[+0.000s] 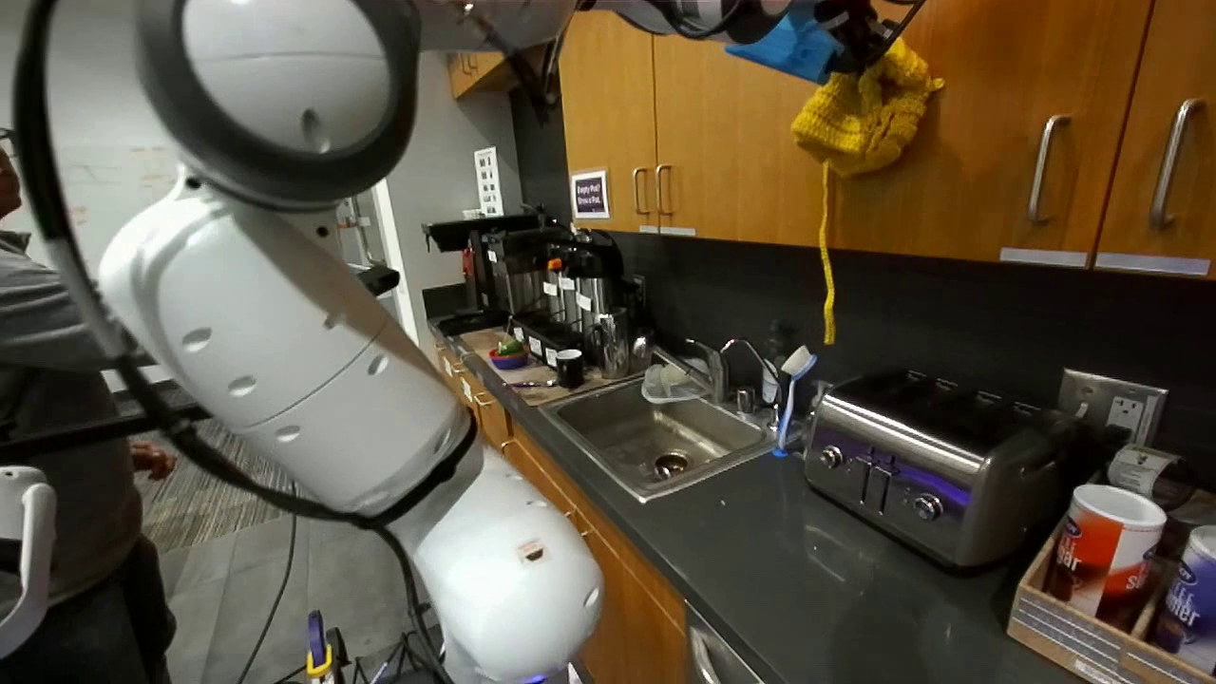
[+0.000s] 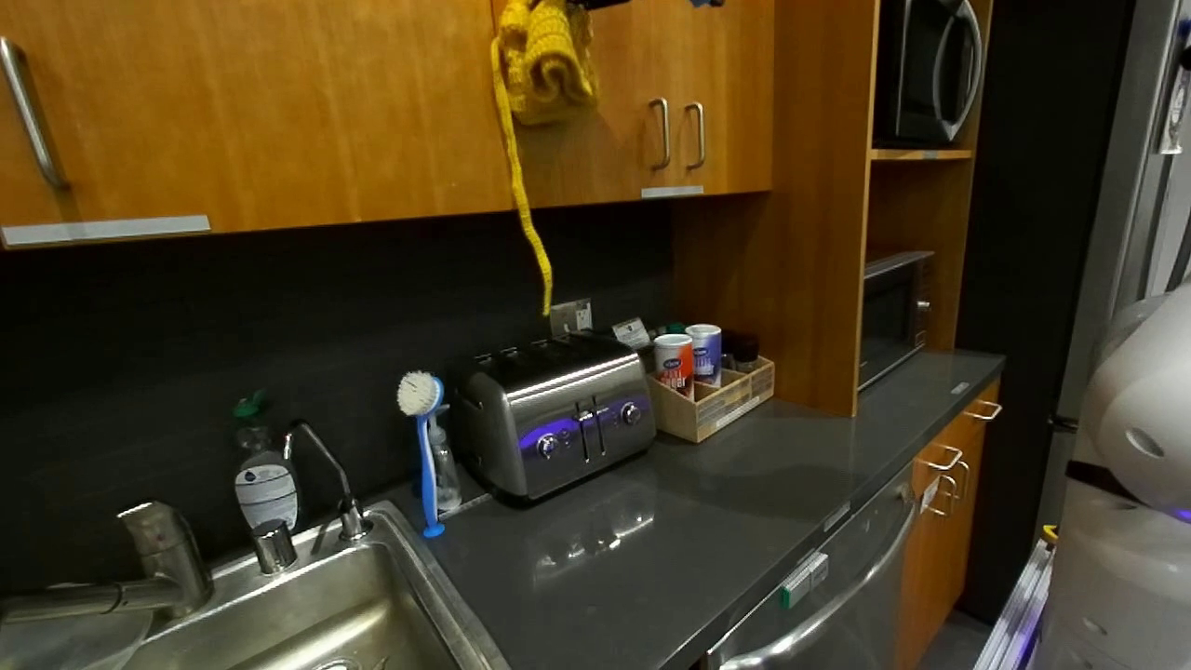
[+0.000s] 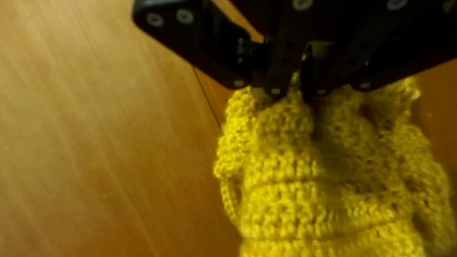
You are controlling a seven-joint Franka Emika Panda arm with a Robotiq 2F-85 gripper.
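Note:
A yellow knitted piece (image 1: 863, 120) hangs high in front of the upper wooden cabinets, a long strand dangling from it above the counter. My gripper is shut on its top edge, with the knit bunched below the black fingers in the wrist view. From the other side, the same yellow knit (image 2: 549, 65) shows near the top of the frame, its strand ending above the toaster (image 2: 558, 419). The gripper itself is mostly cut off in that view. Nothing supports the cloth from beneath.
Cabinet doors (image 1: 730, 137) with metal handles stand close behind the cloth. Below are a sink (image 1: 650, 439), a blue dish brush (image 1: 788, 399) and a wooden box (image 2: 715, 411) with canisters. The counter (image 2: 670, 525) before the toaster is clear. A person (image 1: 68, 376) stands at the left.

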